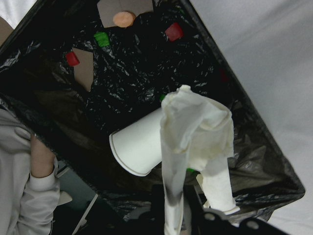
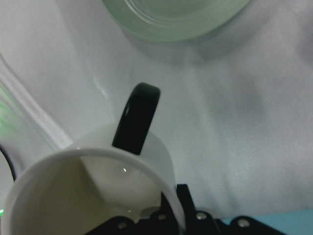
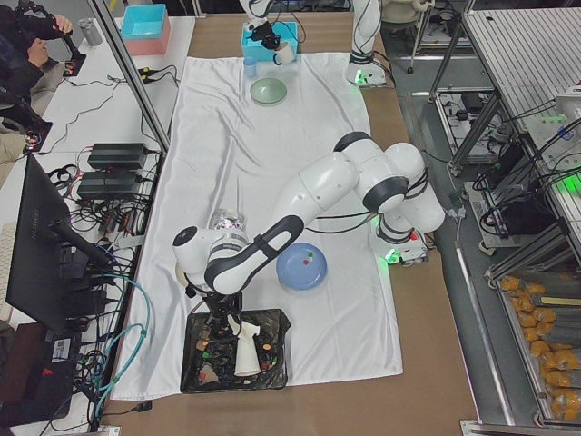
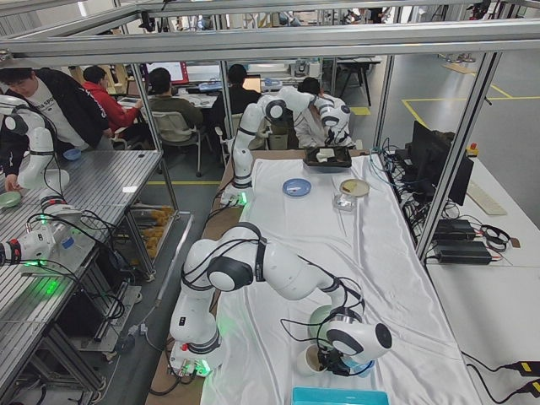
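My left gripper (image 3: 224,320) is over the black-lined bin (image 1: 274,156), shut on a crumpled white paper or cloth (image 1: 195,127). White paper cups (image 1: 134,142) and small coloured scraps lie in the bin. At the other end of the table my right gripper is shut on the rim of a white mug (image 2: 63,196) with a black handle (image 2: 134,117). A green plate (image 2: 181,27) lies beside it.
A blue plate (image 3: 301,267) sits beside the left arm, a cream plate (image 4: 354,187) near the bin. A blue tray (image 4: 337,396) stands at the right arm's end. The table's middle is mostly clear.
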